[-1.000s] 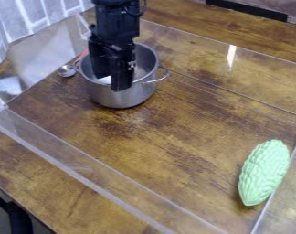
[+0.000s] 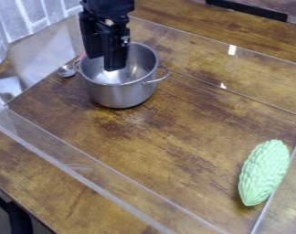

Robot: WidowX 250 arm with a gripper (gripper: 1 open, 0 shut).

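Note:
A steel pot (image 2: 126,91) with side handles sits on the wooden table at the upper left. The black gripper (image 2: 104,50) hangs over the pot's back-left part, its fingers pointing down; whether it is open or shut is unclear, and the pot's inside is partly hidden behind it. A pale green vegetable-like object (image 2: 263,172), ridged and oblong, lies at the right front.
Clear plastic walls border the wooden table (image 2: 163,164). A small silvery object (image 2: 67,70) lies left of the pot. The middle and front of the table are otherwise clear.
The gripper has risen and moved slightly left and back over the pot, uncovering more of its inside. The pot and green object stay in place.

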